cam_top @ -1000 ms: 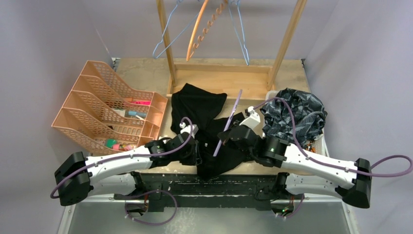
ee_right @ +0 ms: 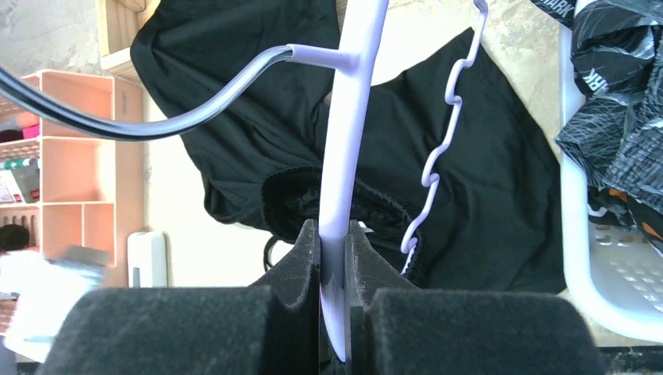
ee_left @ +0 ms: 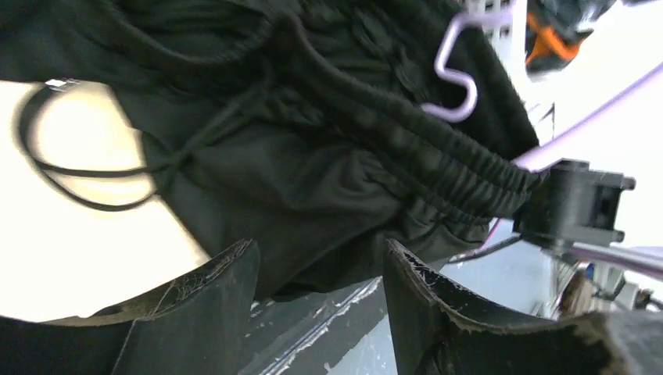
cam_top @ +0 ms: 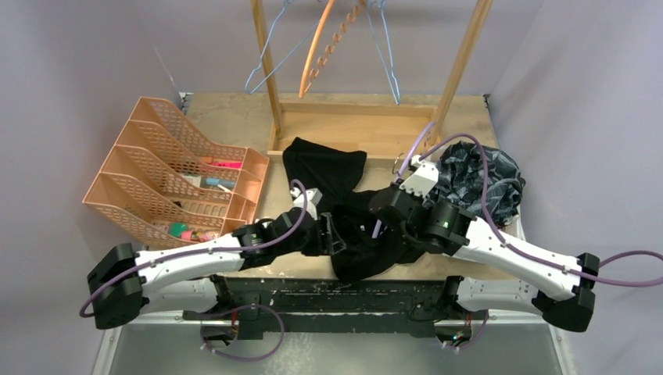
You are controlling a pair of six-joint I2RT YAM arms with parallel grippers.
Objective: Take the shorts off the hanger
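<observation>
The black shorts (cam_top: 324, 164) lie spread on the table, their waistband (ee_right: 297, 176) gaping. My right gripper is shut on the straight bar of the lilac hanger (ee_right: 344, 133). The hanger's wavy bar reaches down to the waistband; in the left wrist view, a curled end of the hanger (ee_left: 463, 82) shows by the waistband edge. Whether cloth is still caught on it, I cannot tell. My left gripper is open over the shorts, its fingers (ee_left: 234, 277) apart with no cloth clearly between them.
On the left stands an orange divided organizer (cam_top: 125, 176). A white basket (ee_right: 575, 203) holding black plastic (cam_top: 477, 180) is on the right. Behind, a wooden rack (cam_top: 356, 129) carries blue hangers (cam_top: 270, 47) and an orange one (cam_top: 313, 55).
My right arm has carried the hanger rightward. The shorts have slid slightly right. My left gripper has shifted right over them, and its fingers have spread.
</observation>
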